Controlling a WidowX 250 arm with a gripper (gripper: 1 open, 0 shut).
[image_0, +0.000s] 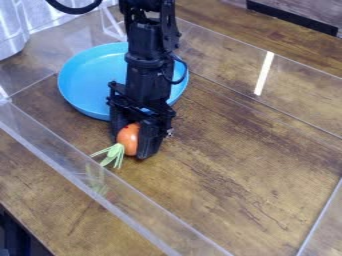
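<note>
An orange carrot (128, 137) with pale green leaves lies low at the front of my black gripper (134, 135), which is shut around it on the wooden table. The leaves trail toward the lower left. Behind the arm sits a blue plate (86, 80), partly hidden by it.
Clear acrylic walls edge the area, one crossing the lower left close to the carrot's leaves. The wooden table (241, 160) is bare to the right. A white object (8, 25) stands at the top left.
</note>
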